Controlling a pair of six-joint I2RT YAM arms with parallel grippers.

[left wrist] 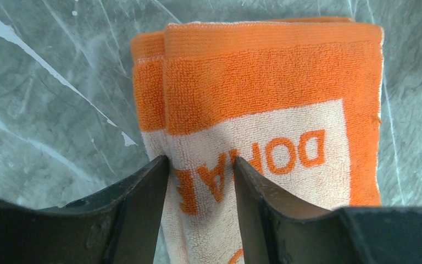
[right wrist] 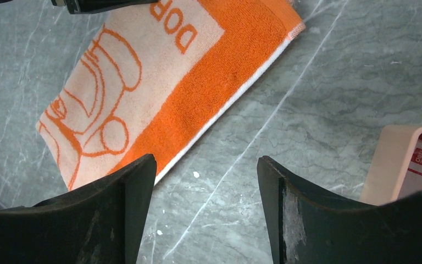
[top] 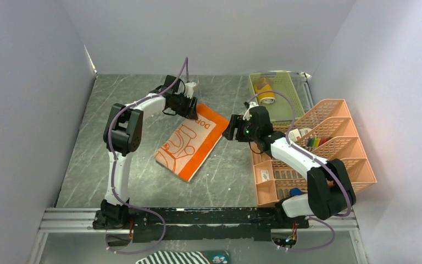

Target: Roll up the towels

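Observation:
A folded orange and white towel (top: 189, 146) with DORA lettering lies flat and diagonal on the grey table. My left gripper (top: 191, 113) is down over its upper corner. In the left wrist view the fingertips (left wrist: 156, 168) rest at the folded edge, part open, with towel beneath and between them; whether any is gripped is not clear. My right gripper (top: 232, 127) stands open just right of the towel's upper end, with bare table and the towel's edge below it in the right wrist view.
An orange divided organizer (top: 335, 110) with small items fills the right side. A green tray (top: 286, 93) holding a rolled yellow item (top: 264, 98) is at the back right. The table's left side (top: 88, 165) is clear.

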